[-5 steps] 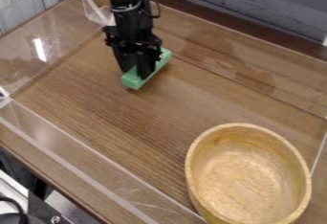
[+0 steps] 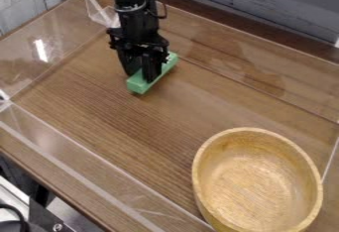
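My black gripper [image 2: 143, 58] points down over a small green block [image 2: 154, 72] on the wooden table [image 2: 99, 152], in the upper middle of the camera view. The gripper is shut on the green block, whose ends show below and to the right of the dark fingers. A large tan bowl [image 2: 257, 186] sits at the lower right, well apart from the gripper.
The middle of the table is clear. A grey wall [image 2: 265, 8] runs along the back. Dark cables [image 2: 14, 216] hang past the table's edge at the lower left.
My gripper and the green block have stayed in the same place; the whole scene looks the same.
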